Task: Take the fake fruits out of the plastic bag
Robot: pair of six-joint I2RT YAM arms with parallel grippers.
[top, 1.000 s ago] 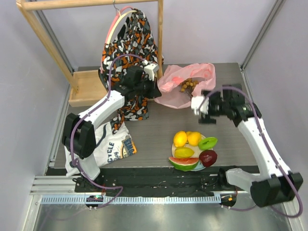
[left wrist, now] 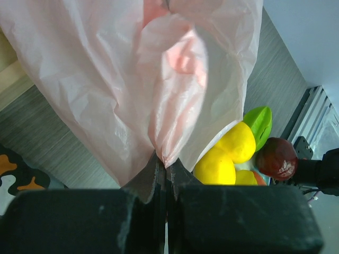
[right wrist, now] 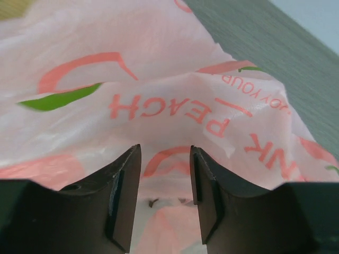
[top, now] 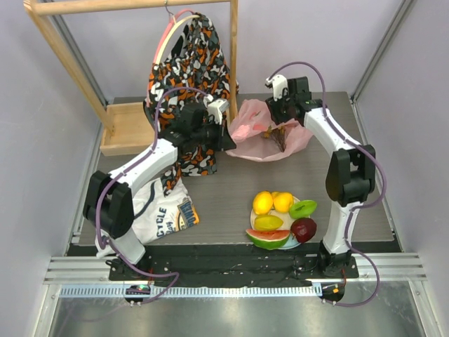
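A pale pink plastic bag (top: pixel 263 147) lies open-mouthed at the back of the table. My left gripper is shut on a gathered fold of its edge. Inside the bag, a brown fruit bunch (top: pixel 267 132) with dark stems is partly covered in the top view. My right gripper is at the bag's back right, over the bunch. Its fingertips (right wrist: pixel 135 159) stand apart against the printed film in the right wrist view; whether they grip the bunch or film is not clear. The plate (top: pixel 291 243) at the front holds two yellow-orange fruits (top: pixel 263 203).
With them are a yellow fruit (top: pixel 268 222), a green fruit (top: pixel 302 208), a dark red fruit (top: pixel 303 229) and a watermelon slice (top: pixel 269 239). A patterned bag (top: pixel 200 60) hangs left; a white cloth bag (top: pixel 165 214) lies below it. Mid-table is clear.
My right arm has swung from right of centre to the back and come down over the bag, covering much of the bunch. My left gripper has stayed at the bag's edge, nearly still.
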